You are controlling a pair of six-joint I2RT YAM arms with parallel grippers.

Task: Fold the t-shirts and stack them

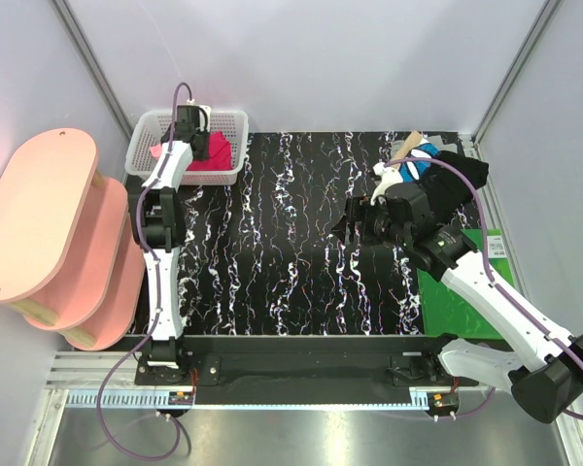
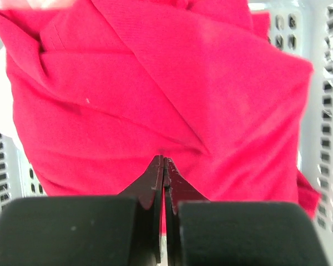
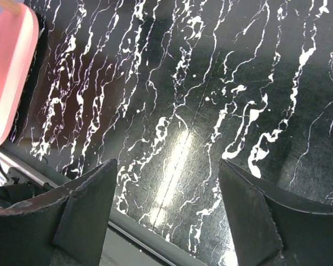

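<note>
A crumpled red t-shirt (image 2: pixel 155 100) fills most of the left wrist view, lying in the white perforated basket (image 1: pixel 238 146) at the table's back left. Over this shirt my left gripper is shut, its fingertips together with no cloth between them. A pale pink cloth (image 2: pixel 1 100) shows beside the red one. My right gripper stands open and empty above the bare table. At the back right lie a black cloth (image 1: pixel 449 186) and a blue-and-white cloth (image 1: pixel 423 155), partly behind the right arm.
A pink tiered shelf (image 1: pixel 49 214) stands along the left side, close to the left arm. A green board (image 1: pixel 457 309) lies at the right, under the right arm. The middle of the black marbled table (image 1: pixel 282 243) is clear.
</note>
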